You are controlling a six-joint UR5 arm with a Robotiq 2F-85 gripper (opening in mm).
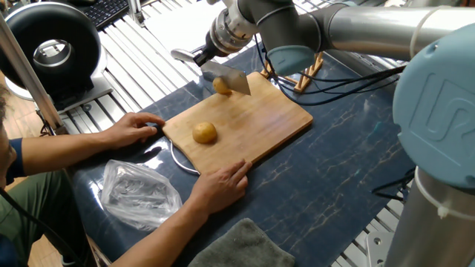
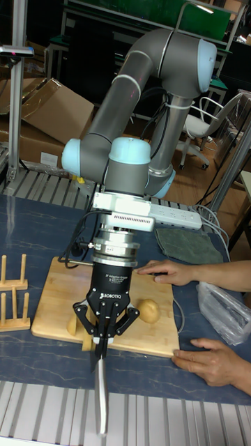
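My gripper (image 2: pixel 104 334) is shut on a cleaver, whose metal handle (image 2: pixel 102 401) sticks out beyond the fingers. The broad blade (image 1: pixel 231 78) hangs over the far part of a wooden cutting board (image 1: pixel 260 122). Beside the blade sits a potato (image 1: pixel 220 85), partly hidden by it; in the other view, pale potato pieces (image 2: pixel 72 325) show to the left of the gripper. Whether the blade's edge touches the potato or the board cannot be told. A second, whole-looking potato (image 1: pixel 205 133) rests nearer the person, clear of the blade.
A person's hands (image 1: pixel 219 185) (image 1: pixel 133 130) hold the board's edge and corner. A wooden rack (image 1: pixel 306 76) stands just beyond the board. Nearby lie a clear plastic bag (image 1: pixel 139 194) and a grey cloth (image 1: pixel 243 246). The dark tabletop right of the board is free.
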